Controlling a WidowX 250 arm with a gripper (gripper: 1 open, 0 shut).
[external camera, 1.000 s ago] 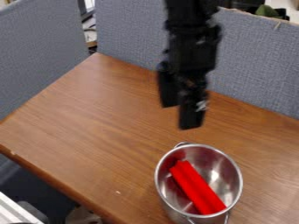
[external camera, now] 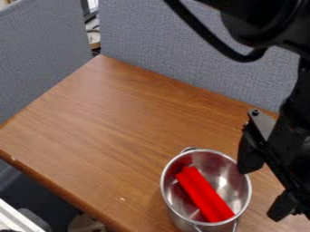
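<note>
A steel pot [external camera: 179, 198] with handles stands at the lower right of the wooden table, holding a long red cylindrical object [external camera: 204, 194] lying at a slant inside. My black gripper [external camera: 264, 178] fills the right side of the camera view, close up and just right of the pot, partly cut off by the frame edge. It is open, with nothing seen between its fingers.
The wooden table [external camera: 103, 118] is bare across its left and middle. Grey padded partitions [external camera: 237, 72] border it at the back and left. A white object [external camera: 18, 220] shows at the lower-left corner.
My gripper has moved from above the back of the table toward the camera and to the right, down beside the pot. The pot and red object have not visibly moved.
</note>
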